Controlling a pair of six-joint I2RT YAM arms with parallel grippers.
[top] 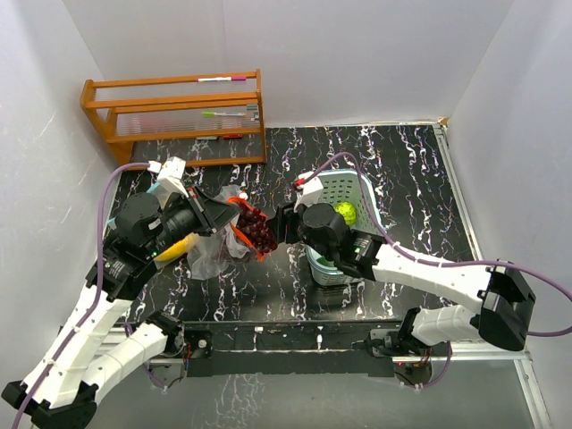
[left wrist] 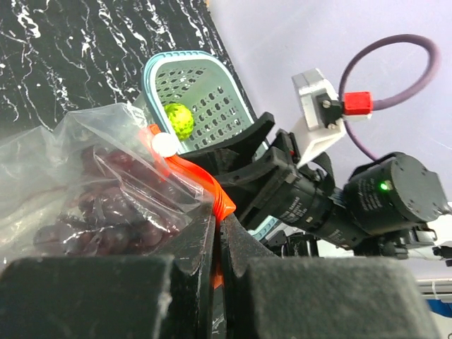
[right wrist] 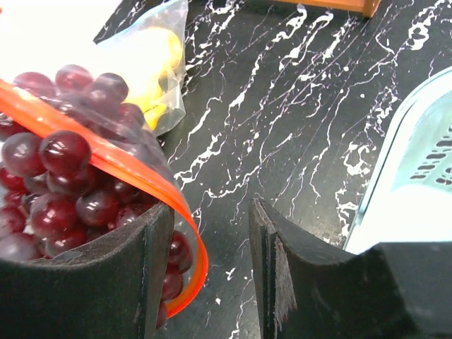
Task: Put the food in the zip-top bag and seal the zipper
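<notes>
A clear zip bag [left wrist: 106, 198] full of dark red grapes [top: 256, 231] hangs mid-table, its orange zipper [right wrist: 148, 180] along the opening. My left gripper is shut on that zipper edge at one end. My right gripper is part open beside the bag's other side, a fingertip close to the orange strip and grapes; whether it touches cannot be told.
A pale basket [top: 335, 188] with a green ball [left wrist: 180, 120] stands right behind my right gripper. Another bag with yellow food [right wrist: 152, 85] lies at left. A wooden rack [top: 179, 107] stands at the back.
</notes>
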